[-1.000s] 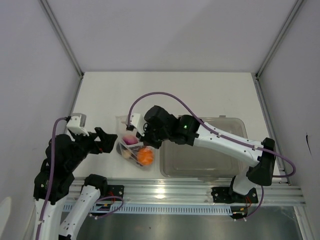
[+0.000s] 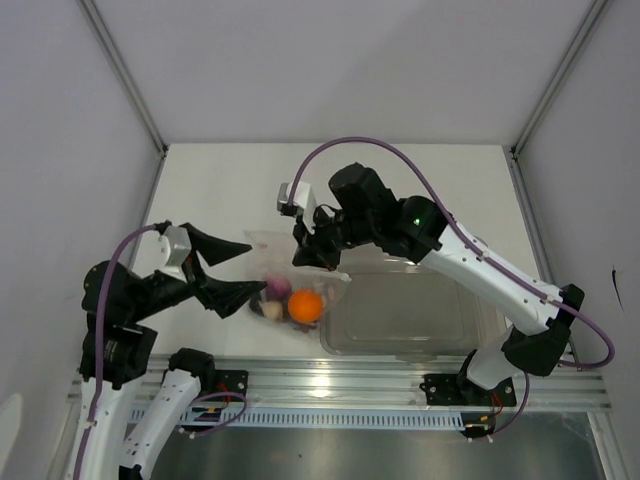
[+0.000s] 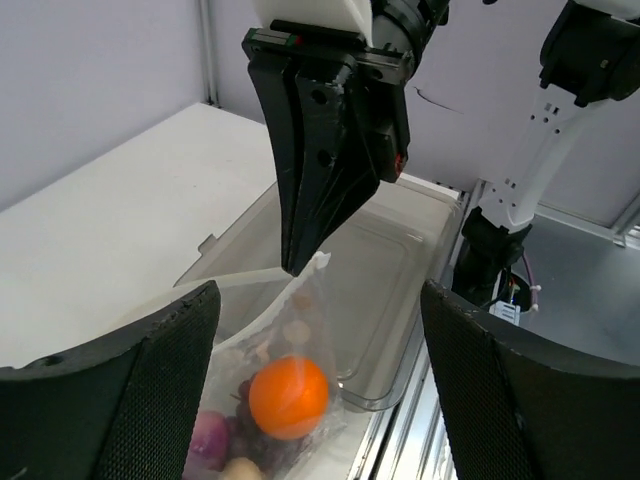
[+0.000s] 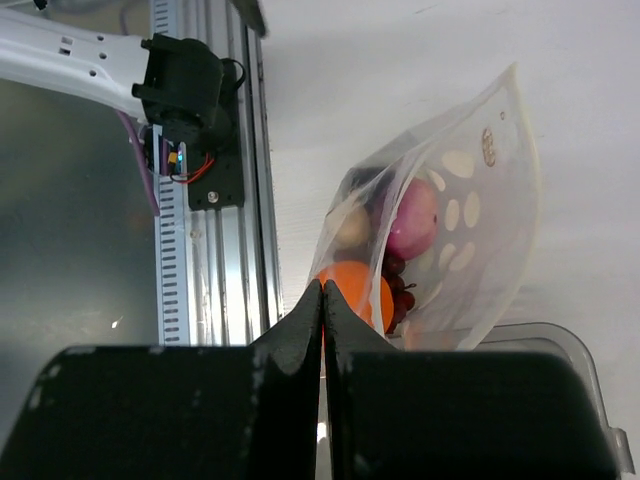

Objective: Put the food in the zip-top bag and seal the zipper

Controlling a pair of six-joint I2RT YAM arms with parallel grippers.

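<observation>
The clear zip top bag lies left of the middle of the table, its mouth gaping. Inside it show an orange, a round purple-pink food, a tan round one and dark red grapes. My right gripper is shut at the bag's mouth, pinching its rim near one corner, over the orange. Left of the bag, my left gripper stands wide open with nothing between its fingers. In the left wrist view the bag shows between and beyond its fingers.
A clear shallow container or lid lies right of the bag, under the right forearm. Metal rails run along the table's front edge. The back of the white table is clear.
The left gripper has opened wide and come right to the bag. My right gripper has risen and shifted slightly right, and the bag's mouth spreads wider, with the orange slightly further right.
</observation>
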